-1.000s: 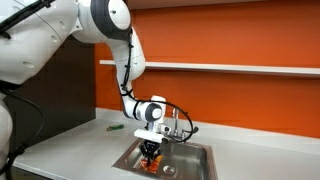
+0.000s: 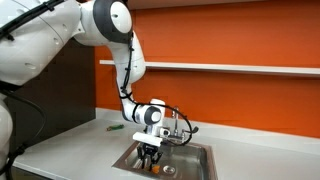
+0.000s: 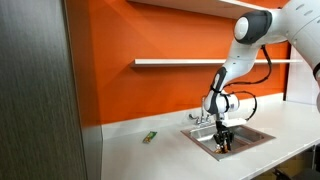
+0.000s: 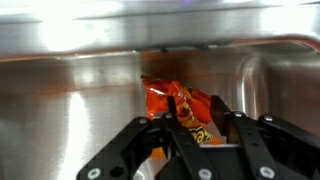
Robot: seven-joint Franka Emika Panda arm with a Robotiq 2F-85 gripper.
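A crumpled red and orange packet lies in the metal sink, seen from above in the wrist view. My gripper is part open over it, its dark fingers on either side of the packet's middle; whether they touch it cannot be told. From the side, the gripper reaches down inside the sink, with a bit of orange showing close to its tips. In the second exterior view, the gripper is likewise low in the basin, and its fingers hide most of the packet.
A faucet rises behind the sink. A small green packet lies on the counter away from the basin. Sink walls stand close around the gripper. A white shelf runs along the orange wall above.
My gripper has gone lower into the sink. Less of the orange packet shows beside its fingers than before.
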